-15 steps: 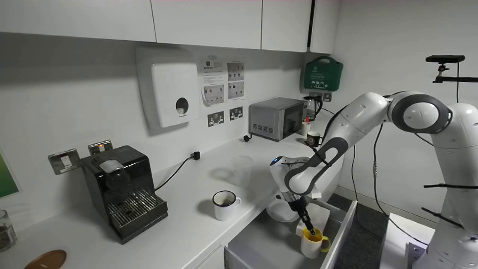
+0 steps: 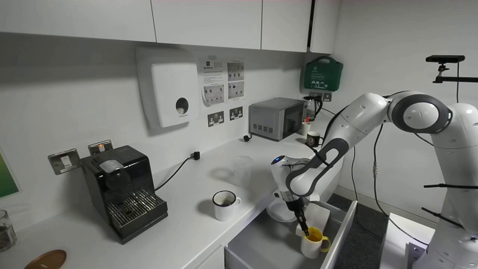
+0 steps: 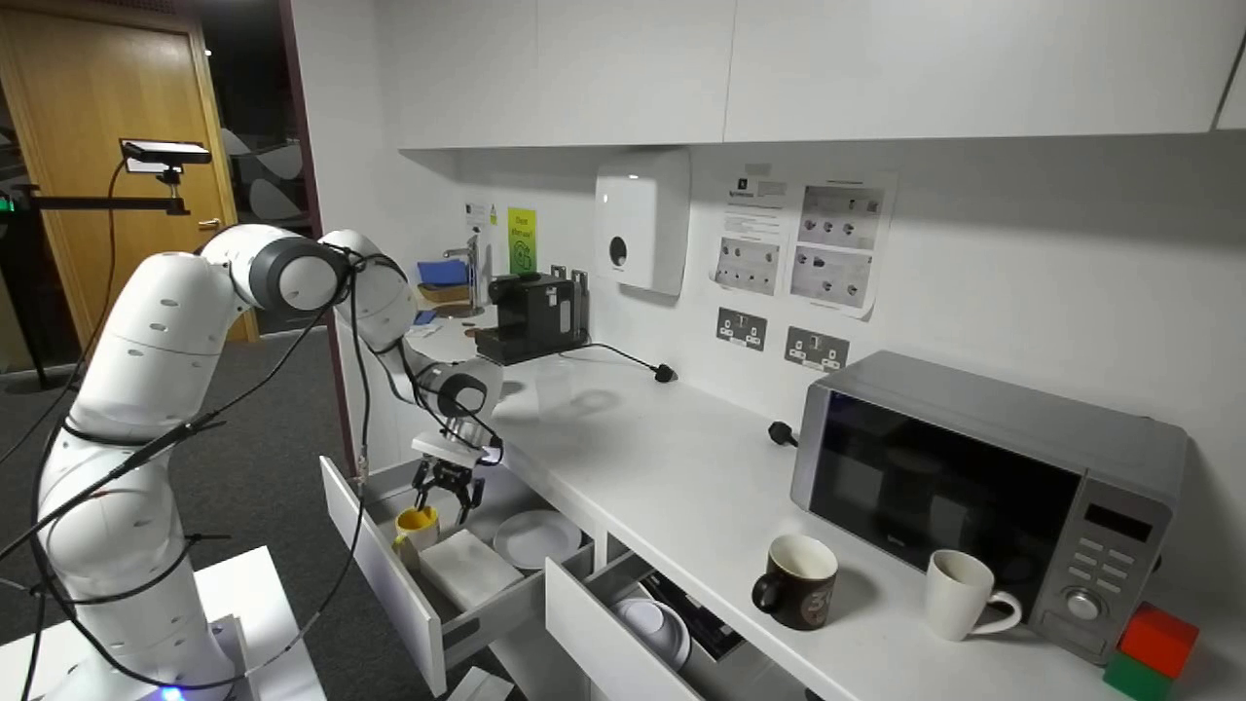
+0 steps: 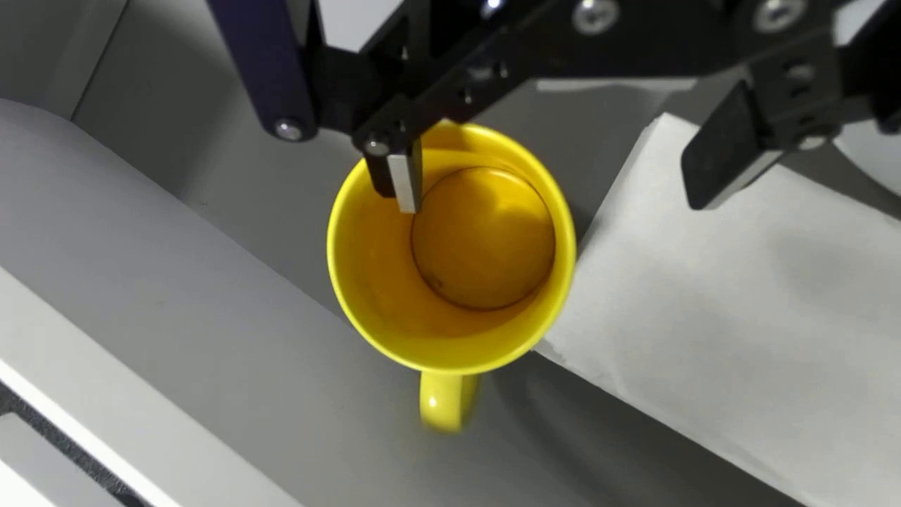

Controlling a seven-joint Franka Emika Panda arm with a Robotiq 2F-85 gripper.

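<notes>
A white mug with a yellow inside and yellow handle (image 2: 312, 247) stands upright on the floor of the open drawer (image 2: 261, 244). From above, in the wrist view, the mug's round yellow opening (image 4: 483, 241) shows empty, its handle (image 4: 443, 401) pointing down the picture. My gripper (image 3: 443, 509) is open above the drawer. In the wrist view one fingertip (image 4: 407, 182) overlaps the mug's opening just inside the rim; the other finger (image 4: 731, 148) is out over a white box (image 4: 743, 313). Nothing is held. Whether the near fingertip touches the mug, I cannot tell.
The white box lies close beside the mug, with a white plate (image 3: 537, 539) behind it. A second drawer (image 3: 607, 637) stands open alongside. On the counter are a white mug with a dark rim (image 2: 223, 210), a clear cup (image 2: 242, 172) and a coffee machine (image 2: 121, 188).
My gripper's tips have shifted slightly left in exterior view 1, from over the mug's middle toward its left rim. The mug has stayed in place.
</notes>
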